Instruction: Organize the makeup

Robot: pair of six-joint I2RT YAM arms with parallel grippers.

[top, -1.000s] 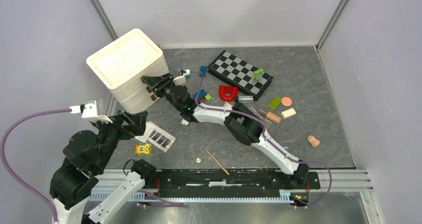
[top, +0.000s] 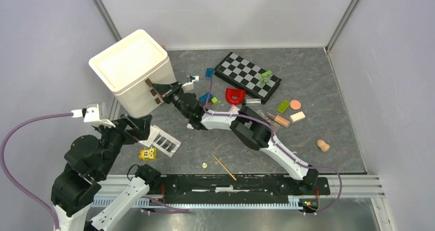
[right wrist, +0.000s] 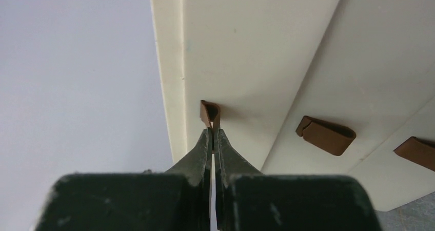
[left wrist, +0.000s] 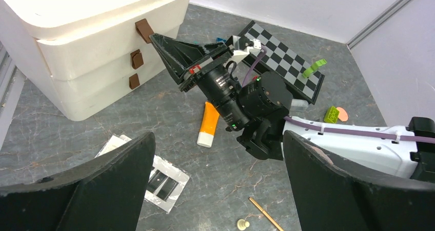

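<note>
A white box of drawers (top: pixel 128 56) with brown pull tabs stands at the back left. My right gripper is shut on the top drawer's brown tab (right wrist: pixel 211 111), which is pulled taut and pinched between its fingertips. That drawer's front stands slightly proud in the left wrist view. The middle tab (right wrist: pixel 326 135) and lowest tab (right wrist: pixel 418 153) hang free. At the front left, my left gripper (top: pixel 145 128) is open and empty, its fingers (left wrist: pixel 97 185) wide apart. An orange tube with a white cap (left wrist: pixel 208 120) lies on the floor below the right arm.
Near the left gripper are a white palette-like card (top: pixel 167 142) and a yellow block (top: pixel 147 154). A checkerboard (top: pixel 246 74) lies at the back, a red piece (top: pixel 235 95) in front of it. Smaller items lie farther right. A thin stick (top: pixel 224 167) lies near the front edge.
The right gripper has closed on the top tab and drawn back to the right, away from the box. The top drawer's front has come slightly outward. The left arm stays still.
</note>
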